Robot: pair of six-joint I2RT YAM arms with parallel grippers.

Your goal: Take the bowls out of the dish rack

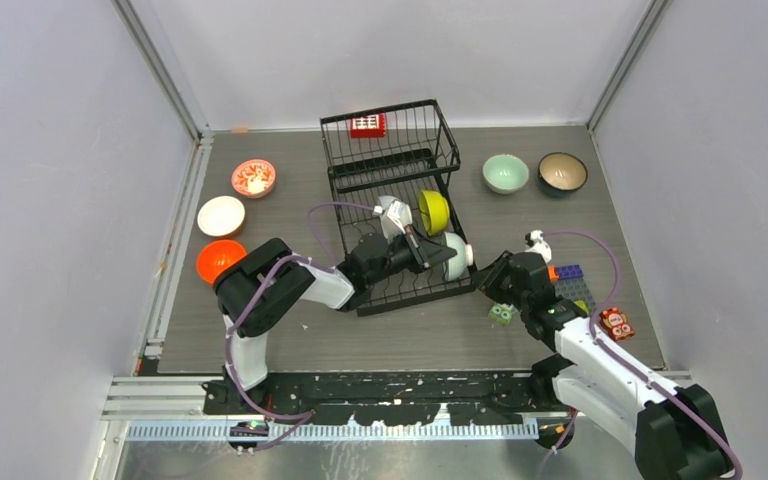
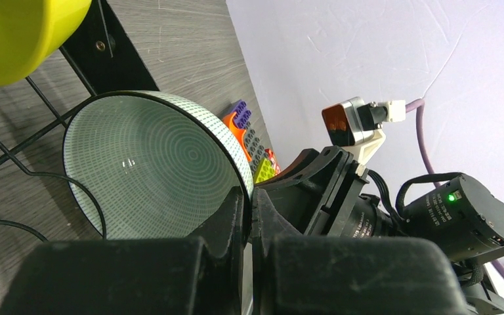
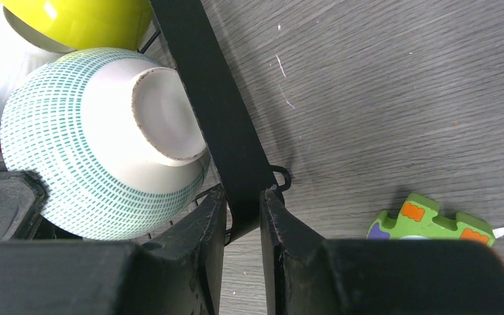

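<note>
In the left wrist view, a white bowl with a green check pattern (image 2: 144, 164) stands on its side in the black dish rack (image 1: 415, 296). My left gripper is shut on its near rim. In the right wrist view, the bowl's pale foot (image 3: 170, 115) faces the rack's front right side. My right gripper is closed around the end of the black rack rail (image 3: 213, 98). A yellow bowl (image 1: 433, 212) sits behind the check bowl in the rack, and a white bowl (image 3: 0, 59) lies beyond it, partly hidden by my left arm.
On the left stand a patterned bowl (image 1: 254, 178), a white bowl (image 1: 221, 216) and an orange bowl (image 1: 220, 257). A green bowl (image 1: 505, 174) and a black-beige bowl (image 1: 563, 173) stand back right. A green toy piece (image 3: 426, 220) lies near the right gripper; more toys lie further right.
</note>
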